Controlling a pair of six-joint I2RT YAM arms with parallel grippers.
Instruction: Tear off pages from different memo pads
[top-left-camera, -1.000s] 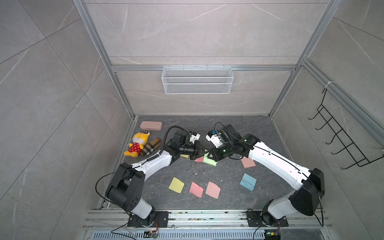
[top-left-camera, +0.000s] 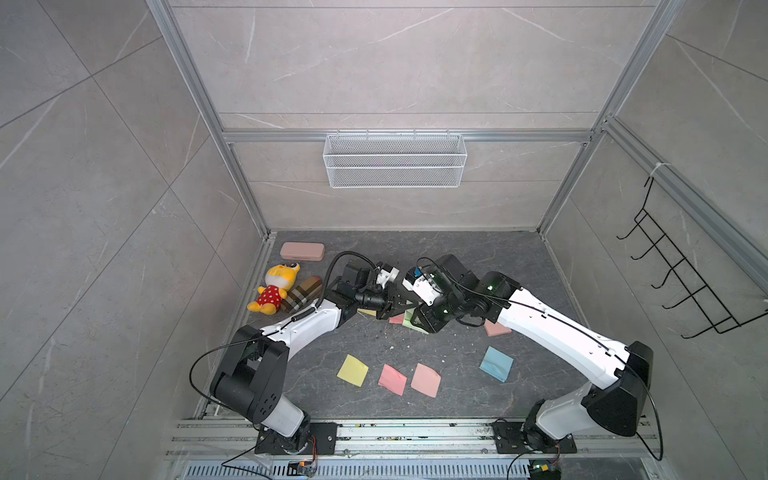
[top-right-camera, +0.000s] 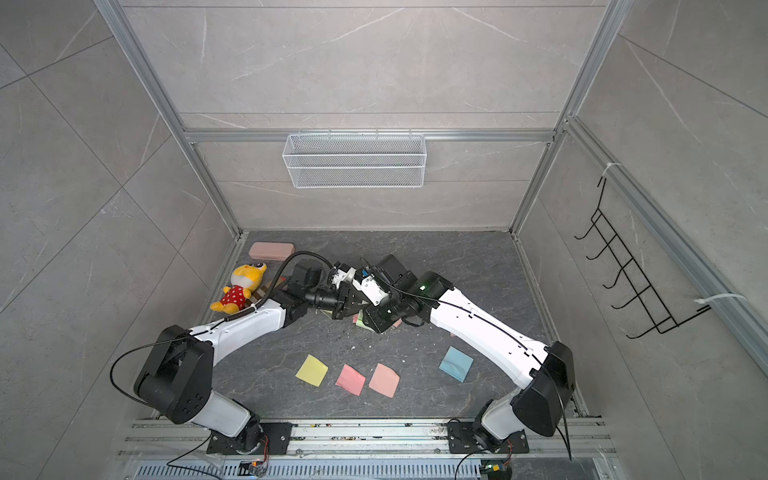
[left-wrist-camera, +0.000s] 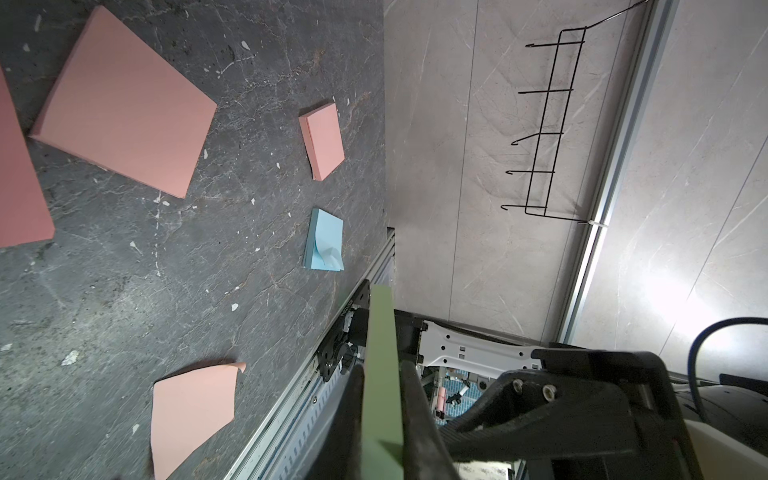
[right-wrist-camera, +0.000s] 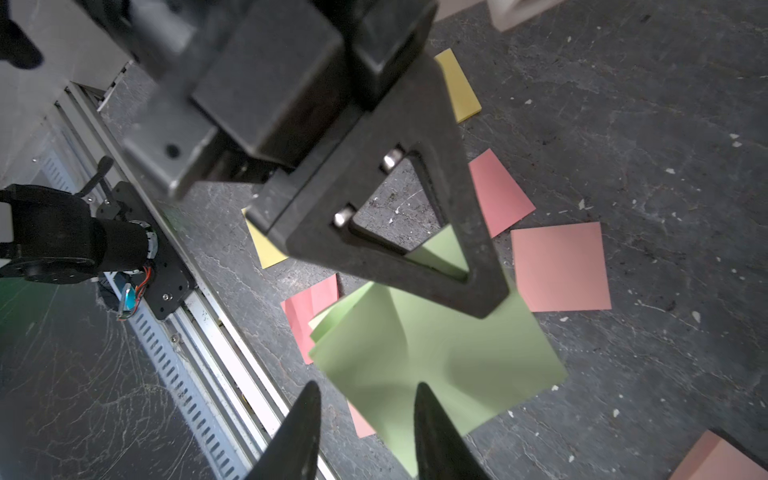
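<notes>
My left gripper is shut on a green memo pad (left-wrist-camera: 382, 336), seen edge-on in the left wrist view. In the right wrist view that pad (right-wrist-camera: 472, 352) has a top sheet bent up from the rest, under the black left gripper. My right gripper stands open at the pad's near side, its fingertips blurred; whether they touch the sheet I cannot tell. Loose sheets lie on the grey surface: yellow (top-left-camera: 352, 369), pink (top-left-camera: 392, 380) and salmon (top-left-camera: 425, 380), with a thick blue (top-left-camera: 496, 364) pad to their right. Pink pads (left-wrist-camera: 124, 104) lie nearby, some hidden by the arms in the top views.
A plush toy (top-left-camera: 272, 300), a pink case (top-left-camera: 302, 250) and a plaid item (top-left-camera: 305, 293) sit at the left. A white mesh basket (top-left-camera: 393, 160) hangs at the back, a black hook rack (top-left-camera: 672, 264) on the right wall. The back right surface is clear.
My right gripper has shifted slightly left over the last second, further over the green pad. My left arm is nearly unmoved.
</notes>
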